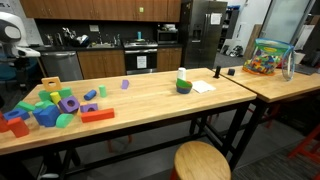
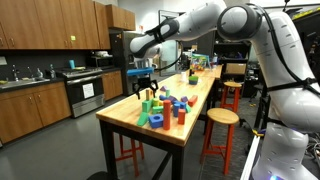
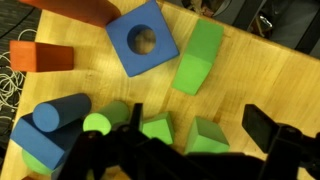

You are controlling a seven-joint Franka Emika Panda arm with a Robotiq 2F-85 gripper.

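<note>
In the wrist view my gripper is open above the wooden table, its dark fingers wide apart. Nothing is held between them. A green block point(image 3: 199, 55) lies just ahead of the gap. Two more green blocks, a small one point(image 3: 158, 127) and a larger one point(image 3: 206, 136), sit lower down between the fingers, partly hidden by the gripper. Up and to the left is a blue square block point(image 3: 142, 38) with a round hole. Beside the left finger stand a green cylinder point(image 3: 100, 121) and a blue cylinder point(image 3: 62, 112).
A red-orange block point(image 3: 42, 57) lies near the table edge. Coloured blocks crowd the left end of the table, with a long red block point(image 1: 98, 115) at the front. Farther right are a green bowl point(image 1: 184, 86) and white paper point(image 1: 203, 86). The table's middle is mostly clear.
</note>
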